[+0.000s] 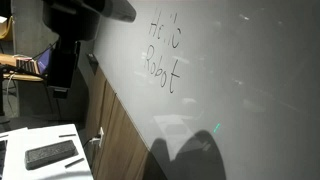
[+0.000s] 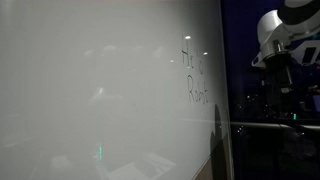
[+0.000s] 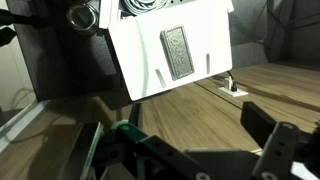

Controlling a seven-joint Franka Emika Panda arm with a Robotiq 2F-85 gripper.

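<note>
Dark handwriting (image 1: 163, 58) reading roughly "Hello Robot" stands on the large whiteboard (image 1: 245, 70). The same writing (image 2: 195, 78) is smaller in exterior view 2. On a white tabletop (image 3: 134, 60) rests a grey-topped, dark-edged block like an eraser (image 3: 177, 52), also visible as a dark block (image 1: 50, 153) in exterior view 1. Thin pens (image 3: 160, 78) lie beside it. My gripper is open, its two dark fingers wide apart and nothing between them. It hangs above and apart from the tabletop, and its tips are dark in the exterior views.
A laptop (image 1: 40, 62) sits on a wooden surface at the far left. Wood panelling (image 1: 120, 140) runs below the whiteboard. Coiled cable (image 3: 143, 4) lies at the table's far edge, and a white plug (image 3: 232, 88) is near its right side. A small green mark (image 2: 99, 152) shows low on the board.
</note>
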